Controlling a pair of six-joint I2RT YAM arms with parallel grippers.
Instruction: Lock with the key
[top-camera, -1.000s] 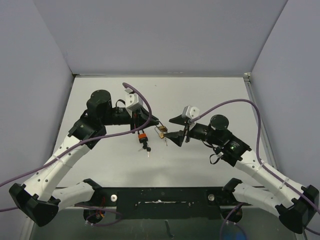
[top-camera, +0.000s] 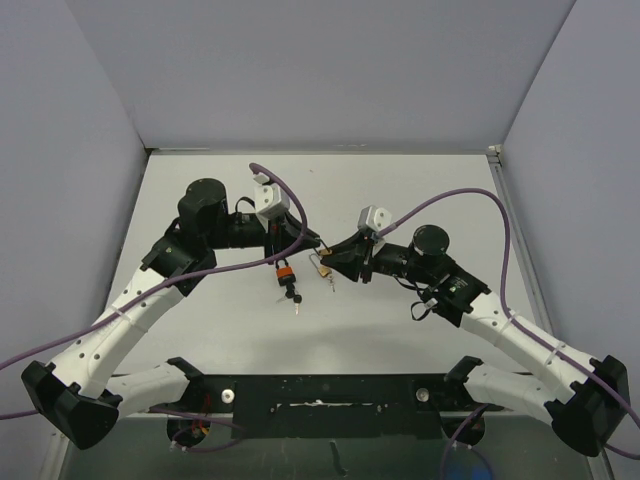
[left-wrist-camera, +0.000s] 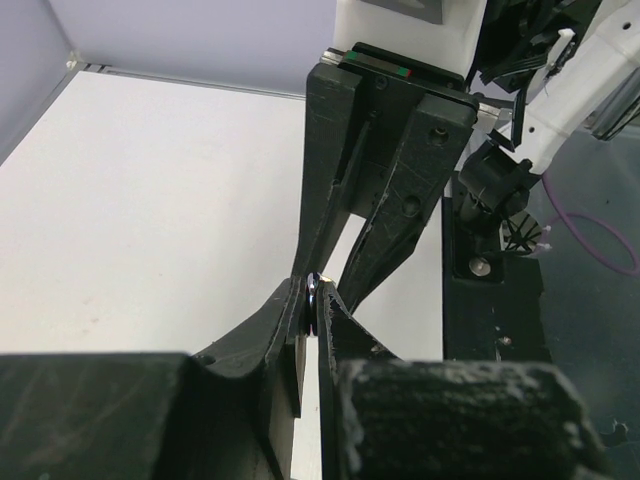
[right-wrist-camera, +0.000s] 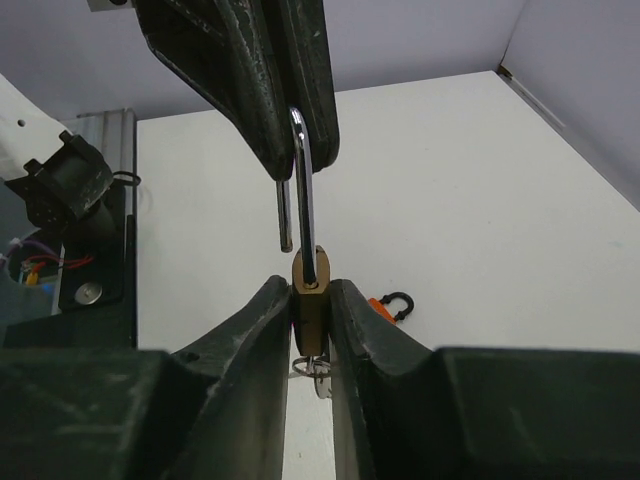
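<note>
Mid-table in the top view, my left gripper (top-camera: 308, 240) is shut on the steel shackle (right-wrist-camera: 305, 200) of a brass padlock. My right gripper (top-camera: 338, 256) is shut on the brass body (right-wrist-camera: 310, 300), with the shackle pointing up into the left gripper's fingers. In the left wrist view the two grippers' tips meet and mostly hide the lock. A second small padlock with keys lies on the table beneath them in the top view, beside an orange-and-black padlock (top-camera: 285, 275) with keys.
The white table (top-camera: 230, 330) is otherwise clear, bounded by grey walls at the back and sides, with a dark strip along the front edge.
My right gripper has moved left to the padlock and closed its fingers on the body. The left gripper has barely moved.
</note>
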